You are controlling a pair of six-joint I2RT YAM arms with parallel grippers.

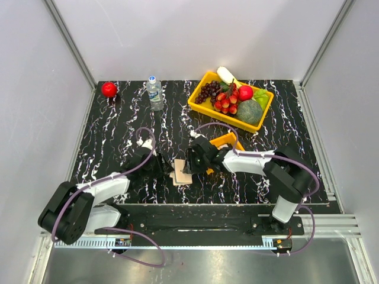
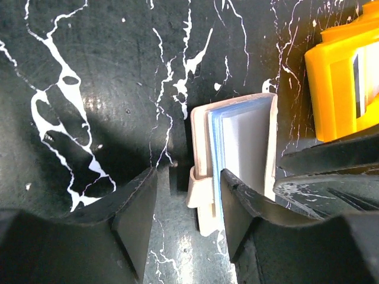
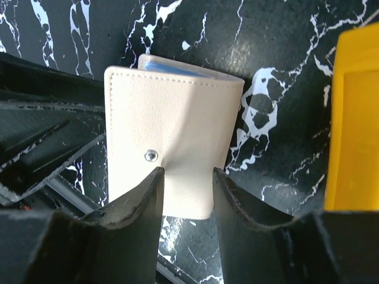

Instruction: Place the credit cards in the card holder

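Note:
A cream card holder [image 1: 182,172] with a snap button stands between the two grippers, near the table's front. In the left wrist view the holder [image 2: 204,139] is seen edge-on, with clear bluish sleeves between its covers. My left gripper is part open, with the strap side of the holder close to its right finger; contact cannot be told. In the right wrist view the holder's front cover [image 3: 169,130] lies just beyond my right gripper, whose fingers are apart. A small yellow box [image 2: 323,89] holds pale card-like things, partly cut off by the frame.
The small yellow box [image 1: 226,139] sits right behind the right arm. Farther back are a yellow basket [image 1: 197,110] of fruit and vegetables, a water bottle [image 1: 155,94] and a red tomato-like item [image 1: 109,89]. Open table lies between bottle and arms.

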